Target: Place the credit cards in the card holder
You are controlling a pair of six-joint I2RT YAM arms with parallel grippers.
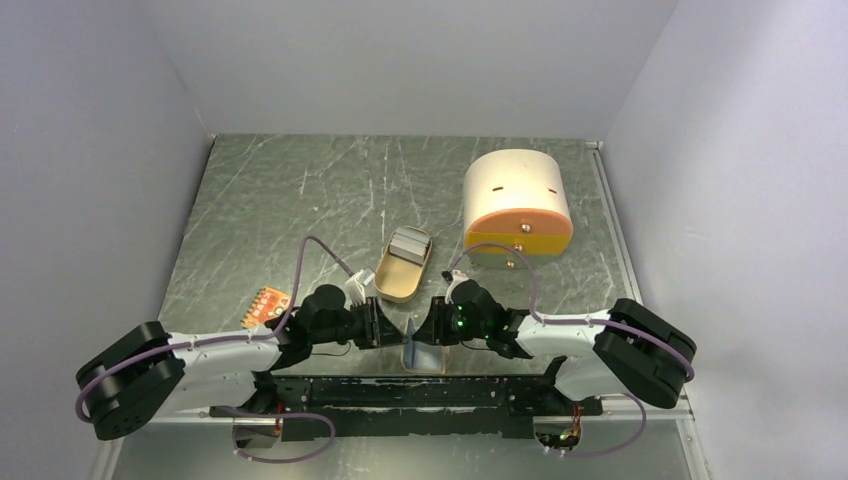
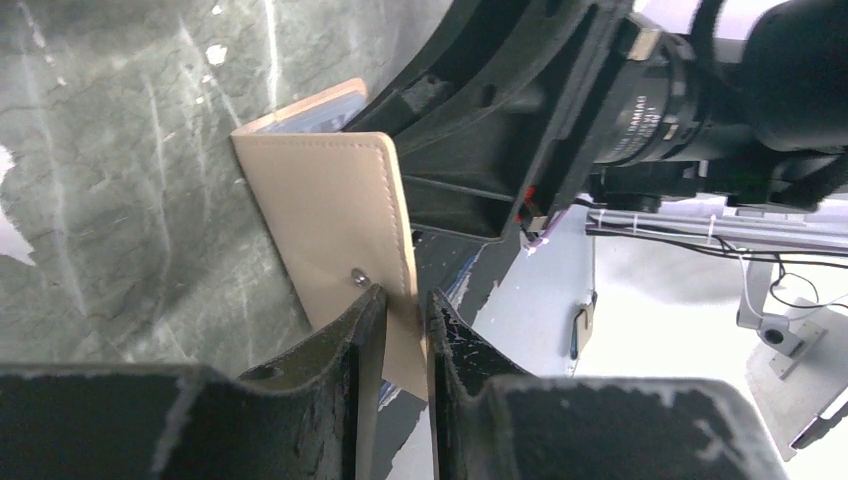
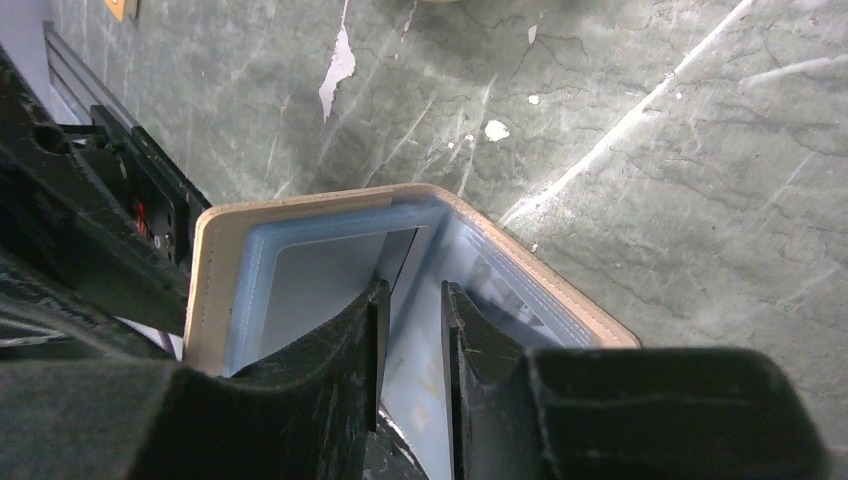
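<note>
The card holder (image 1: 430, 362), with a beige cover and bluish clear sleeves, stands partly opened at the table's front edge. My left gripper is shut on the edge of its beige cover (image 2: 315, 200). Over the opened sleeves (image 3: 415, 380), my right gripper has its fingertips a little apart, with a sleeve edge visible behind the gap. Whether anything thin lies between those fingers is unclear. What look like the cards (image 1: 410, 244) form a grey, layered stack in a tan tray (image 1: 399, 282) behind the grippers.
A rounded cream cabinet with coloured drawers (image 1: 517, 205) stands at the back right. On the left lies an orange notebook (image 1: 267, 305), partly behind the left arm. The back left of the grey marbled table (image 1: 280, 200) is free.
</note>
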